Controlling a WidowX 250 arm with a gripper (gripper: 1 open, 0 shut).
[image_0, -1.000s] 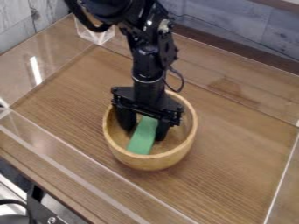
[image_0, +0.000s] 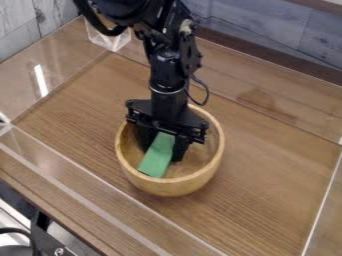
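A tan bowl (image_0: 187, 178) stands on the wooden table, a little below the middle of the camera view. A green object (image_0: 156, 155) lies tilted inside it. My black gripper (image_0: 163, 138) reaches down into the bowl over the upper end of the green object, which it appears to hold. Its fingertips are dark and partly hidden, so their exact grip is hard to make out.
The wooden table (image_0: 261, 120) is clear to the right and left of the bowl. A white wall runs along the back, with a clear plastic container (image_0: 107, 30) at the back left. Black cables lie at the lower left.
The gripper and the green object have shifted slightly to the left. The bowl has moved slightly too.
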